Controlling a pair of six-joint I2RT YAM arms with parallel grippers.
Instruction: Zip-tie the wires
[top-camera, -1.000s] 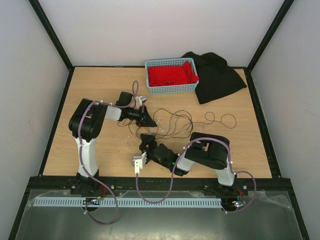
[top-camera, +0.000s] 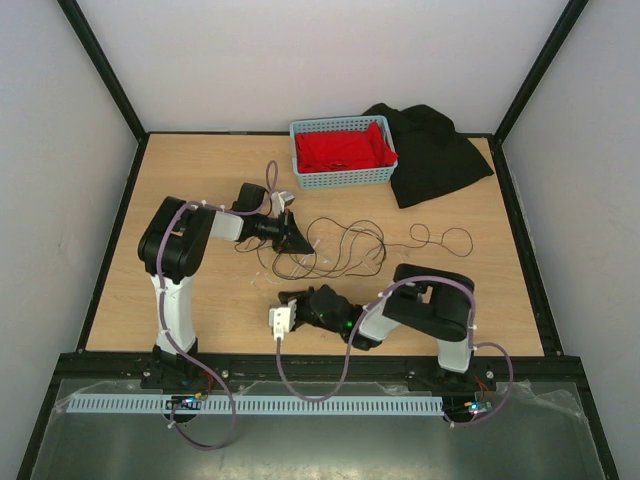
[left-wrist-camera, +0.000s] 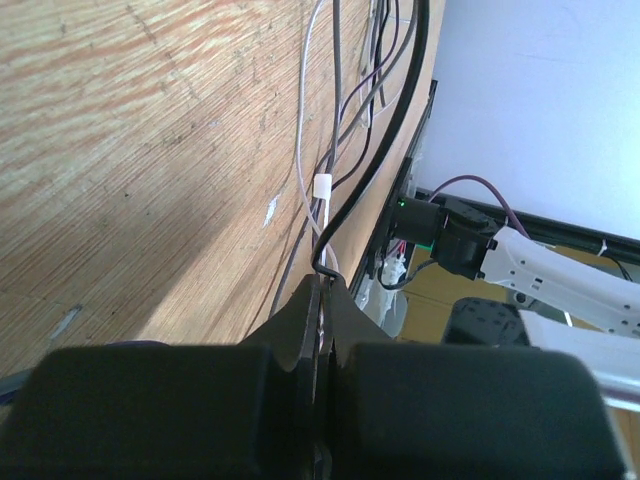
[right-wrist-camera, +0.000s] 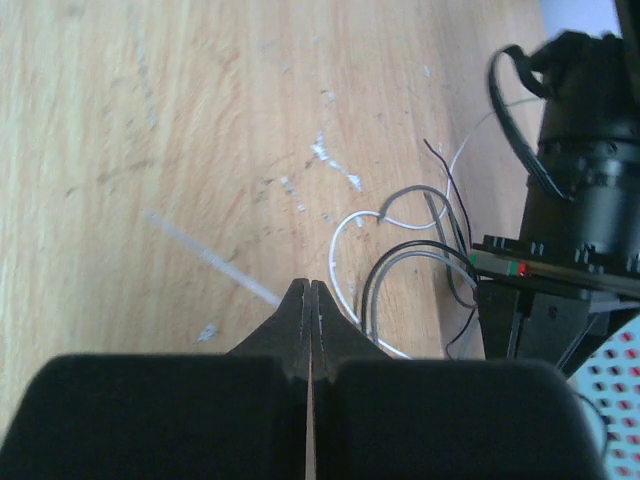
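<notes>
The wires (top-camera: 350, 262) lie in loose loops across the middle of the table. Pointing into them from the left, my left gripper is shut, with a thick black wire (left-wrist-camera: 385, 145) and a thin white wire (left-wrist-camera: 299, 150) running to its tips. A small white zip tie head (left-wrist-camera: 323, 187) shows just beyond those tips. Nearer the front edge, my right gripper is shut with nothing between its fingers. A pale translucent strip (right-wrist-camera: 215, 262), likely the zip tie's tail, lies outside those fingers, its lower end hidden behind them.
At the back stands a blue basket (top-camera: 345, 180) holding red cloth (top-camera: 340, 150). A black cloth (top-camera: 430, 160) lies to its right. The left arm (right-wrist-camera: 575, 205) fills the right side of the right wrist view. Bare table (top-camera: 460, 310) shows at right.
My right gripper has closed from open and moved toward the front edge, away from the wires. Its fingers missed the pale translucent strip as they shut, and came away empty. The left gripper stays put.
</notes>
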